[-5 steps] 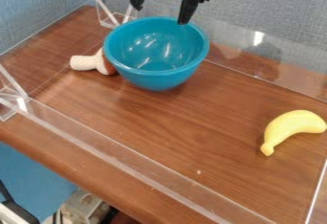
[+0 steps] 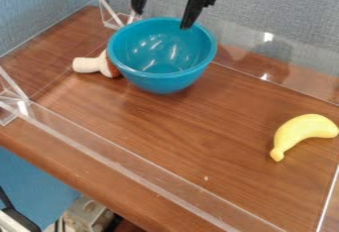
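Observation:
My black gripper (image 2: 163,6) hangs open at the top of the camera view, its two fingers spread above the back of a blue bowl (image 2: 159,72), with nothing between them. The bowl sits upright on the wooden surface (image 2: 159,147), empty as far as shows. A pale, short object (image 2: 93,64) lies just left of the bowl, partly behind it. A yellow banana (image 2: 302,133) lies at the right.
Clear plastic edging (image 2: 133,165) runs along the front and around the sides of the surface, with grey-blue walls behind and at left. The middle and front of the wood are clear.
My gripper is now shifted a little left of where it was about a second ago. The bowl, banana and pale object are unchanged.

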